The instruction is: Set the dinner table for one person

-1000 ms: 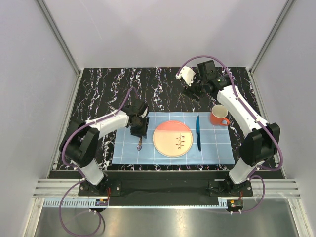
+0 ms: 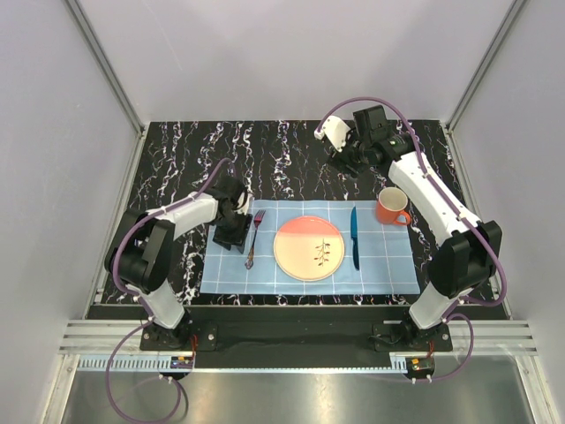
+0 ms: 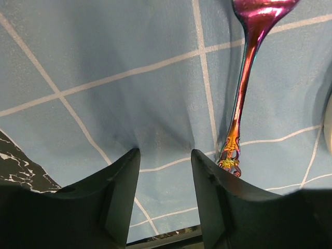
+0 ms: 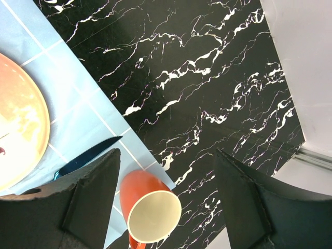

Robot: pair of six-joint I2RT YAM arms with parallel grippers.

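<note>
A blue placemat (image 2: 371, 283) with pale lines lies on the table. On it are a plate (image 2: 296, 256), coral and cream with a leaf motif, a purple fork (image 2: 256, 234) left of the plate, and a blue knife (image 2: 355, 243) to its right. At the mat's upper right stands an orange mug (image 2: 391, 207). My left gripper is part open above the mat, left of the fork (image 3: 243, 88), with nothing between its fingers. Beyond the mat's far edge hangs my right gripper, also part open and empty; the mug (image 4: 142, 194) shows below its fingers.
Black marble-patterned tabletop (image 2: 274, 159) is bare behind the mat. Pale walls (image 2: 53, 177) border the table's sides and back. The right forearm (image 2: 433, 194) reaches over the table's right side, near the mug.
My left gripper has moved left off the fork, uncovering it. The fork stays on the mat. The right arm barely differs.
</note>
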